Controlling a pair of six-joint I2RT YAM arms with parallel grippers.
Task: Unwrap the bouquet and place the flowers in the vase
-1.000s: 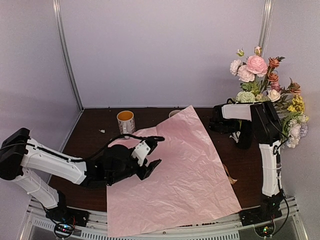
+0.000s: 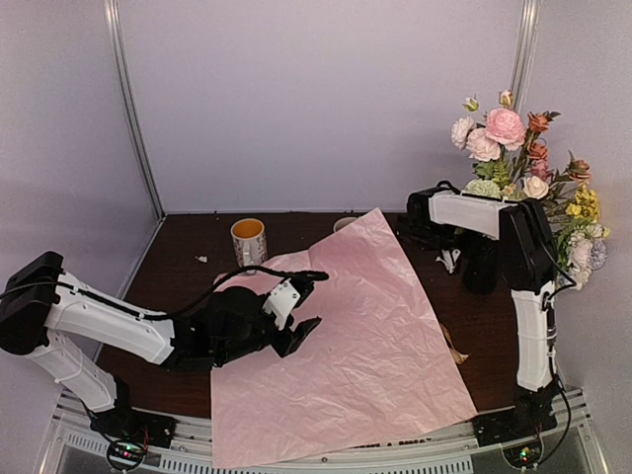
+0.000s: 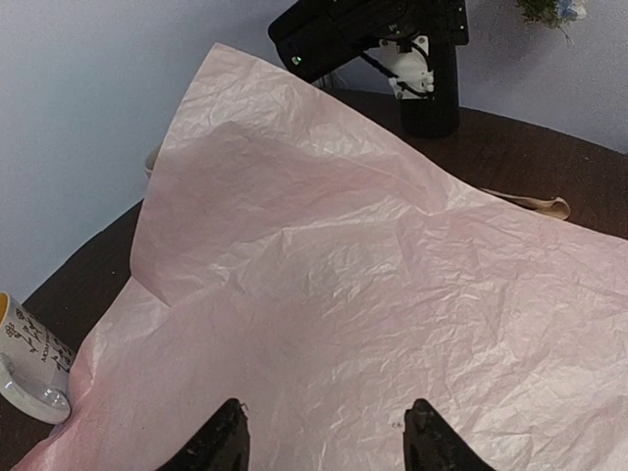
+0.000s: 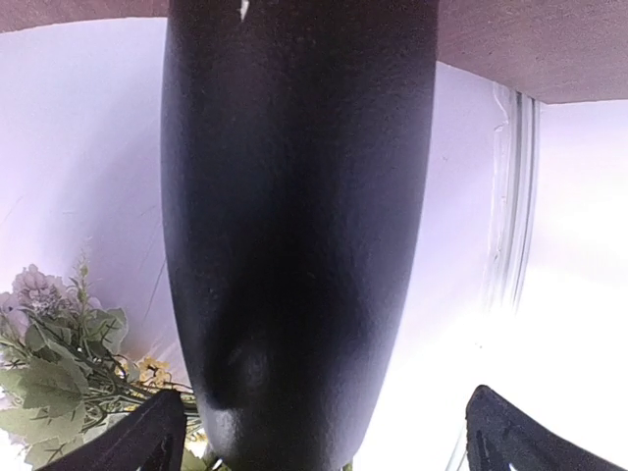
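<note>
The black vase (image 2: 480,269) stands at the right of the table, partly hidden by the right arm. Pink, white, orange and yellow flowers (image 2: 506,128) rise above it; in the right wrist view, leafy stems (image 4: 59,378) run to the narrow end of the dark vase (image 4: 294,216). My right gripper is open, its fingers apart on either side of the vase in that view, touching nothing I can see. Over the pink paper, my left gripper is open and empty.
A large pink paper sheet (image 2: 346,355) covers the middle of the table, its far corner raised. An orange-lined mug (image 2: 249,240) stands back left, and a pale cup (image 2: 344,224) is mostly hidden behind the paper. A tan strip (image 2: 453,346) lies at the sheet's right edge.
In the top view my right gripper has shifted a little left and back, away from the vase. The flowers have barely stirred, and the left arm looks still.
</note>
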